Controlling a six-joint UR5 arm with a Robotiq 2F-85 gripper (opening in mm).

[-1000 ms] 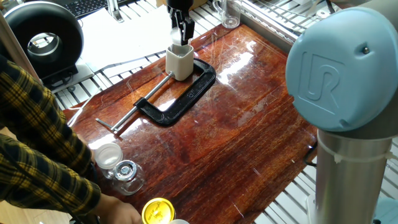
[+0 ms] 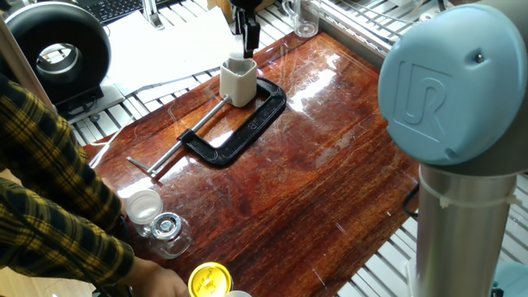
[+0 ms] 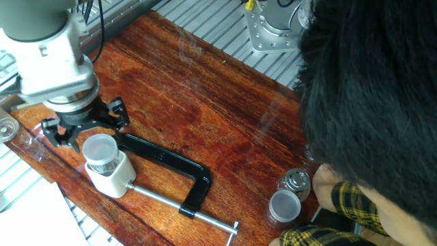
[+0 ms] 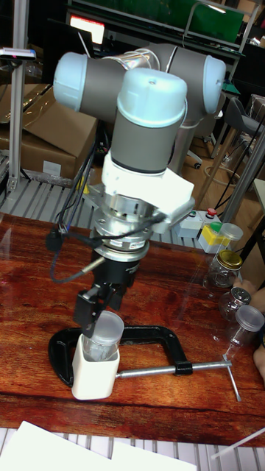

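Observation:
A small clear jar with a frosted white lid [image 3: 100,148] stands upright in a white square holder [image 3: 113,181], its lid above the holder's rim. A black C-clamp with a steel screw [image 2: 239,136] is set against the holder [image 2: 238,85]. In exterior view 2 my gripper [image 3: 90,130] is open, its two black fingers [image 3: 119,115] spread wide, with nothing between them. It hangs just above and beside the lid, apart from it as far as I can see. In exterior view 3 the gripper [image 4: 100,305] partly overlaps the space above the jar lid [image 4: 108,327].
A person's hands are at the table edge near several jars, including one with a white lid [image 2: 144,205], one with a silver lid [image 2: 167,226] and one with a yellow lid [image 2: 210,282]. A glass mug [image 2: 305,18] stands at the far corner. The wooden board's [image 2: 330,181] middle is clear.
In exterior view 1 my gripper has shifted slightly to the right and turned over the holder. The holder, the clamp and the person's jars have stayed in place.

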